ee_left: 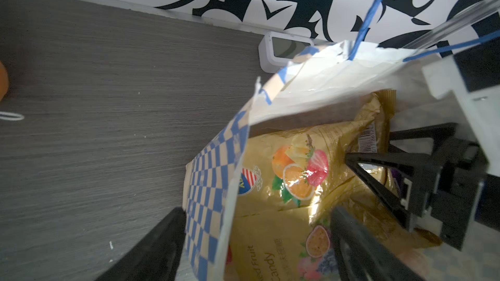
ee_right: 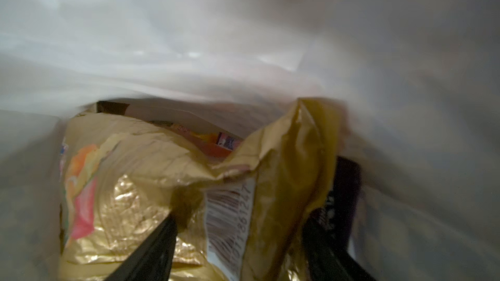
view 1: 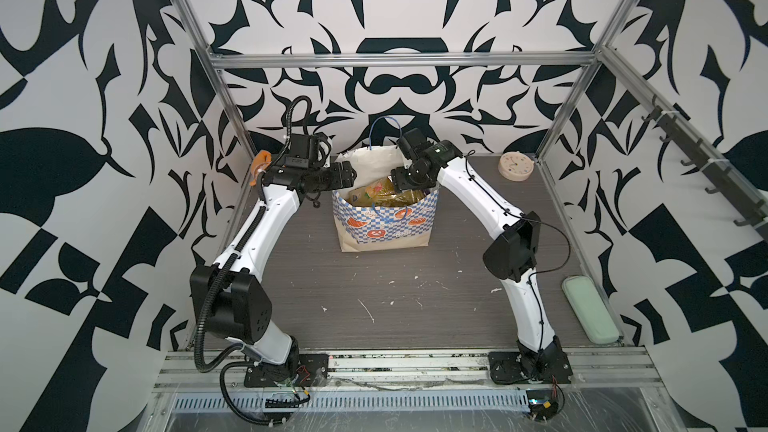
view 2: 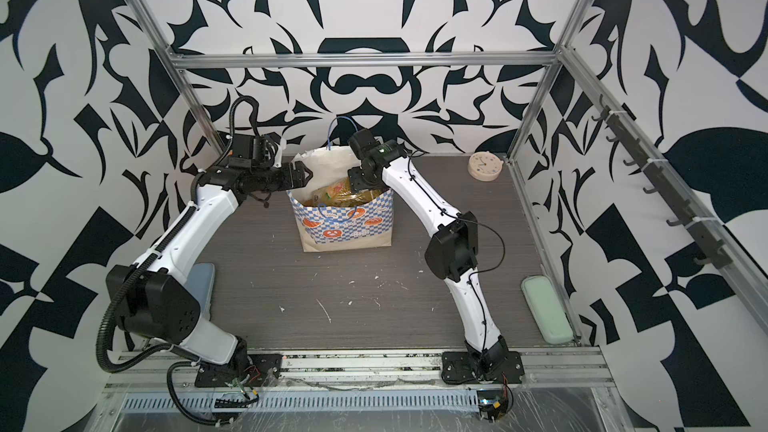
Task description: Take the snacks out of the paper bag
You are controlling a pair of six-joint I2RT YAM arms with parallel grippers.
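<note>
A checkered paper bag (view 1: 386, 228) stands at the table's middle with gold candy bags (ee_left: 281, 171) inside. My right gripper reaches down into it, open, its fingertips either side of the upper gold bag's crimped, barcoded end, close to it. Behind that bag, dark and red packets (ee_right: 338, 197) show partly. My left gripper is open above the bag's left side, one finger outside the checkered wall and one over the gold bags.
A round beige object (view 1: 516, 165) stands at the back right, a mint case (view 2: 546, 308) at the front right. An orange object (view 1: 260, 164) lies at the left. The front middle of the table is clear.
</note>
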